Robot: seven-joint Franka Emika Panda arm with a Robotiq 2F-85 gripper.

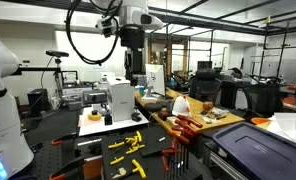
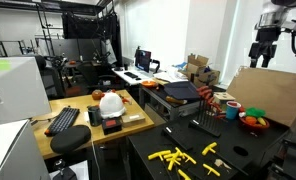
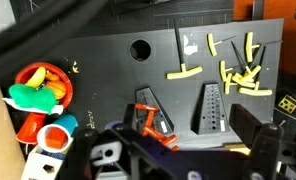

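Observation:
My gripper hangs high above the dark table, open, with nothing between its fingers; in exterior view 1 the gripper (image 1: 137,74) is at top centre, far above everything on the surface. Several yellow pieces lie loose, among them a yellow bar with a dark shaft (image 3: 184,73) and a yellow cluster (image 3: 250,82) in the wrist view. Below them are a dark perforated block (image 3: 210,108) and a dark holder (image 3: 160,118) with red-handled things (image 3: 148,125). At the left, a red bowl (image 3: 22,77) carries toy fruit and a green piece.
Close to the bowl are a red cup (image 3: 30,128) and a blue-and-white cup (image 3: 57,137). A large dark blue tray (image 1: 253,150) lies at right in exterior view 1. A cardboard panel (image 2: 268,95) stands behind the bowl in exterior view 2. The table round the black round spot (image 3: 140,49) is mostly clear.

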